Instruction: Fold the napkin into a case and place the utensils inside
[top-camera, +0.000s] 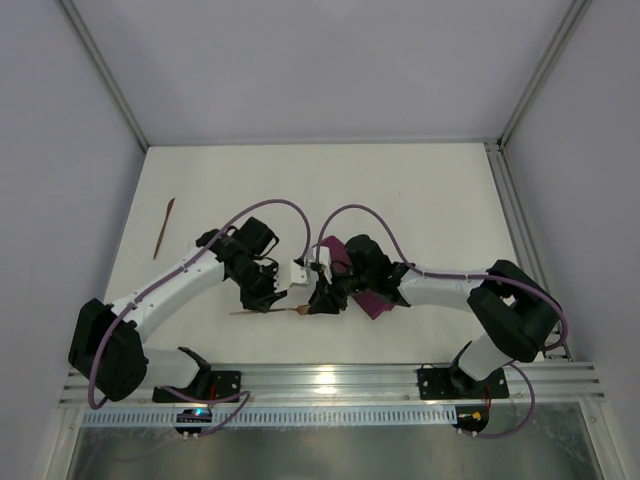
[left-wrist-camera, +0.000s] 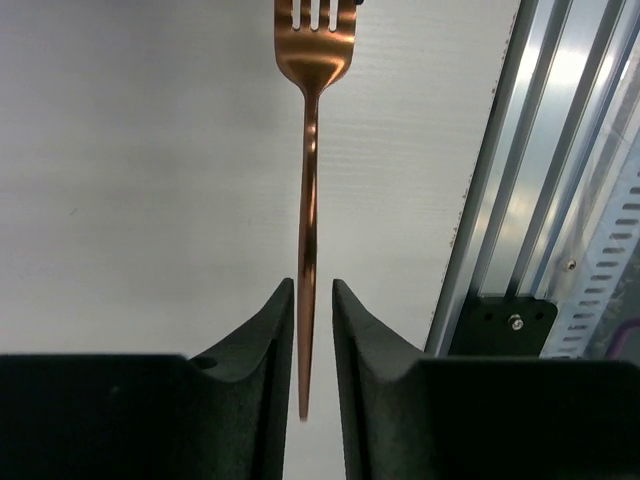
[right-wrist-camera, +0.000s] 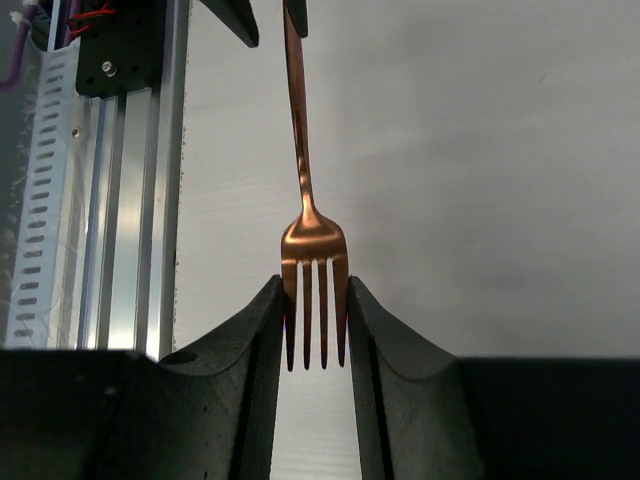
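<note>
A copper fork (top-camera: 276, 310) (left-wrist-camera: 309, 150) spans the two grippers, over the front middle of the table. My right gripper is shut on its head, with a finger on either side of the tines. Around the handle, my left gripper stands slightly open; a gap shows beside the handle in the left wrist view. The maroon napkin (top-camera: 371, 304) lies right of centre, partly hidden under the right arm. At the far left a thin brown utensil (top-camera: 164, 228) lies alone on the table; its type is too small to tell.
The back middle of the white table (top-camera: 330, 175) is otherwise clear, as is its right side. A metal rail (top-camera: 320, 377) runs along the front edge, close to the fork. Purple cables (top-camera: 265, 204) loop above both arms.
</note>
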